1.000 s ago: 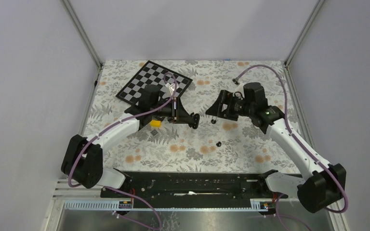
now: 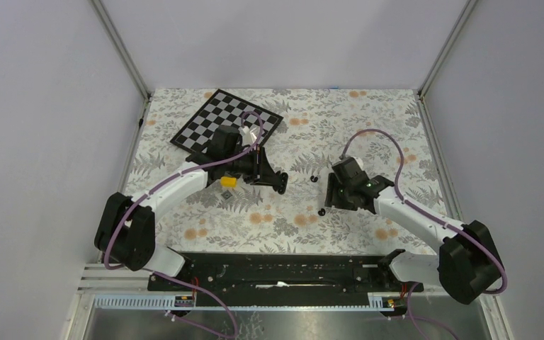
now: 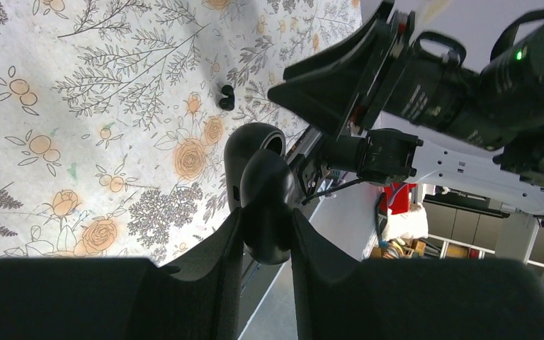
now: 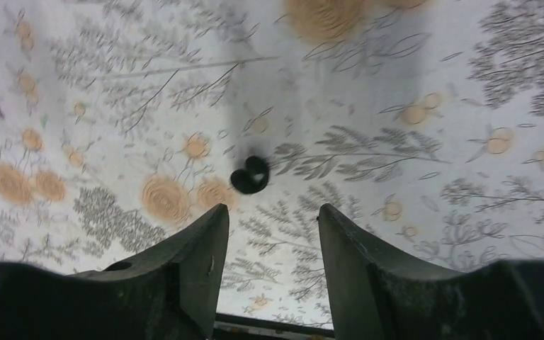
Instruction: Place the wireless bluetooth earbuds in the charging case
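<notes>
The black charging case stands with its lid apart from its base, clasped between the fingertips of my left gripper above the table. Two small black earbuds lie apart on the cloth: a far earbud and a near earbud. Spread fingers with nothing between them show on my right gripper, which hovers pointing down just right of the near earbud. That earbud appears beyond the fingertips in the right wrist view, slightly blurred. The inside of the case is mostly hidden from view.
A checkered board lies at the back left, partly under my left arm. Beside that arm sits a yellow block. The flowered cloth is clear at the front middle and back right.
My right gripper moved from near the far earbud to the near earbud. The left gripper and case have shifted only slightly.
</notes>
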